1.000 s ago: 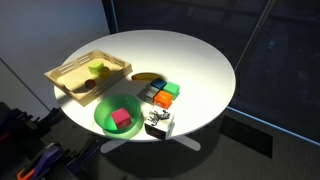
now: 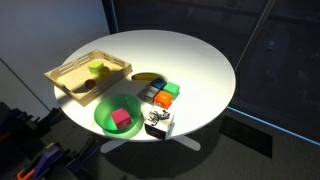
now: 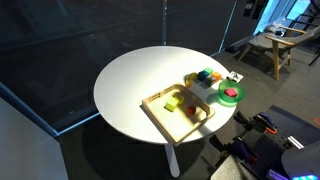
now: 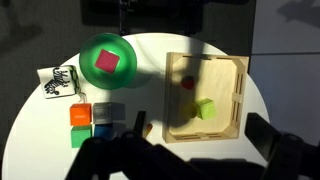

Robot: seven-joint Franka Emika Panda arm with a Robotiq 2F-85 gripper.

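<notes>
A wooden tray [image 4: 172,90] holds a yellow-green cube [image 4: 205,109] and a small dark red item [image 4: 187,82]. Beside it, a green bowl [image 4: 88,70] has a red cube [image 4: 107,61] in it. My gripper is seen from above the table in the wrist view; its dark fingers [image 4: 268,148] stand wide apart at the lower edge, the gap showing tray, table and the tip of the yellow banana-like item below. An orange cube [image 4: 81,112], a green cube [image 4: 80,136], a grey block [image 4: 102,112] and a blue block [image 4: 103,131] sit clustered near the bowl.
A white box with black markings [image 2: 158,123] stands by the bowl near the table edge. Behind the block cluster lies a yellow banana-like item [image 2: 148,76]. Much of the round white table [image 3: 130,85] is bare, on the side away from the arm [image 3: 250,150].
In exterior view 1, the dark arm parts at the lower left have not moved. The objects on the table have not moved.
</notes>
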